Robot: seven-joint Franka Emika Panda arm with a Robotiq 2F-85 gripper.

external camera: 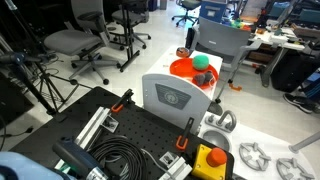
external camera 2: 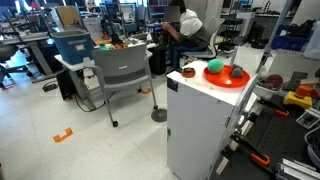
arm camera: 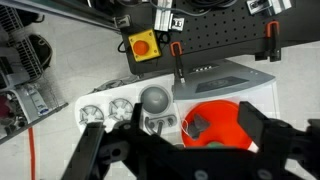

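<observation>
A red-orange plate (external camera: 180, 68) rests on the white surface behind the grey curved panel (external camera: 174, 96). On it are a round green item (external camera: 201, 62) and a small dark grey item (external camera: 204, 78); the second exterior view also has the plate (external camera 2: 236, 80), with the green item (external camera 2: 215, 66) and grey item (external camera 2: 237, 72). From above, in the wrist view, my gripper stands open over the area of the plate (arm camera: 228, 113) and the sink, nothing between its fingers. The grey item (arm camera: 197, 126) lies in the gap's line of sight, apart from the fingers.
A round sink (arm camera: 155, 98) and stove rings (arm camera: 91, 114) sit beside the plate area. The yellow box with its red-orange button (external camera: 216, 157), the upright panel, and coiled black cable (external camera: 120, 156) stand as obstacles. A small brown item (external camera 2: 188, 72) lies near the plate.
</observation>
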